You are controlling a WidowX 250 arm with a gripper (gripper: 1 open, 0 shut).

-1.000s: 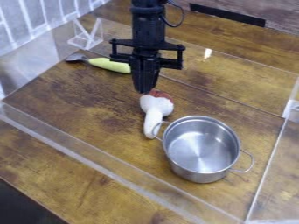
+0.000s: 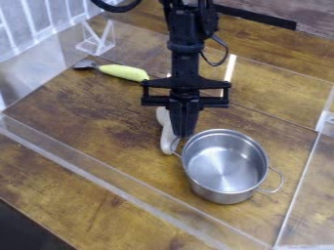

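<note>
My black gripper [image 2: 185, 129] is lowered at the centre, shut, its tips just above and left of the steel pot's near rim and over a white object [image 2: 167, 135], which it largely hides. Whether the tips touch it I cannot tell. The steel pot [image 2: 225, 171] with two side handles stands at the right of the gripper, empty.
A yellow-green item [image 2: 124, 71] with a dark end lies at the back left. Clear plastic walls border the wooden surface [image 2: 78, 146], with a white rack at the back left corner. The left and front of the surface are otherwise clear.
My gripper has moved down and toward the front right, now covering much of the white object. The pot has not visibly moved.
</note>
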